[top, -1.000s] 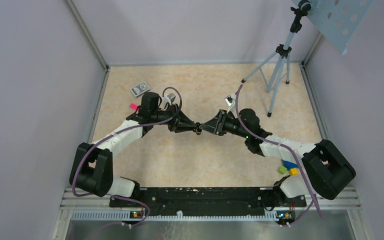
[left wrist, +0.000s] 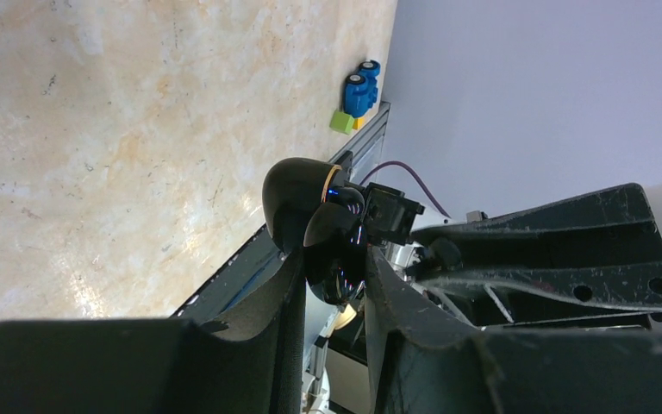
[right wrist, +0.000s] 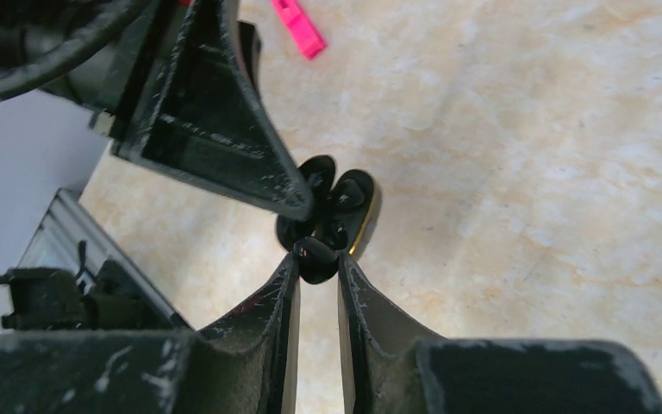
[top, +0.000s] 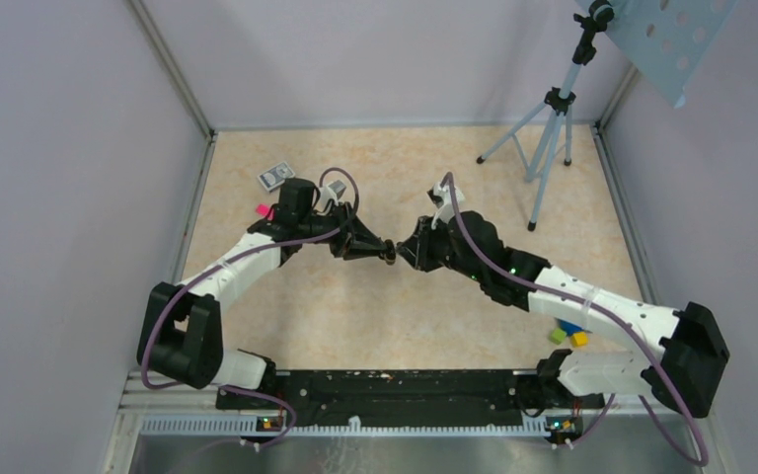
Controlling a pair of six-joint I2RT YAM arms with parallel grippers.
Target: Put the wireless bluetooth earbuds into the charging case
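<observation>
Near the middle, my left gripper (top: 380, 252) is shut on the black charging case (top: 390, 252), whose open compartments show in the right wrist view (right wrist: 353, 197). My right gripper is shut on a small glossy black earbud (right wrist: 315, 257), held just in front of the case and overlapping its lower part in that view. In the left wrist view the case (left wrist: 293, 198) sits at the fingertips; I cannot tell whether the earbud touches the case.
A pink object (right wrist: 302, 26) and a card box (top: 276, 175) lie at the back left. A tripod (top: 551, 138) stands at the back right. Blue, green (top: 558, 335) and yellow toys lie at the front right. The table between is clear.
My right arm has shifted and turned, with its gripper now close to the case at a different angle. The left arm is nearly still.
</observation>
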